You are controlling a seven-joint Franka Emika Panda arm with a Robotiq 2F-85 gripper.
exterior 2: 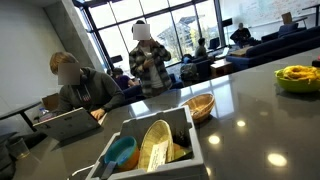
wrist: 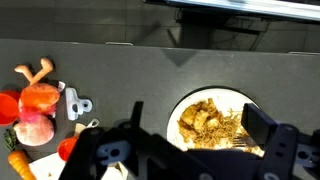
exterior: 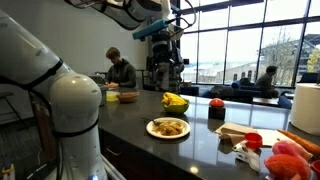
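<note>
My gripper (exterior: pixel 164 78) hangs high over the table, above and behind a white plate (exterior: pixel 154 131). In the wrist view the fingers (wrist: pixel 136 112) of the gripper stand wide apart, nothing visible between them. Brownish food (wrist: pixel 207 124) fills the plate (wrist: pixel 180 108), and a fork seems to lie at its right side, partly hidden by the gripper. Behind the plate is a green bowl (exterior: pixel 183 110) holding something yellow (exterior: pixel 174 99).
Right of the plate lie a cutting board (exterior: pixel 232 130), red cups (exterior: pixel 253 141), an orange-red plush toy (exterior: pixel 288 160) and a carrot (wrist: pixel 20 163). A grey bin (exterior 2: pixel 196 150) with bowls stands elsewhere on the table, beside a wicker basket (exterior 2: pixel 201 107). People sit and stand beyond.
</note>
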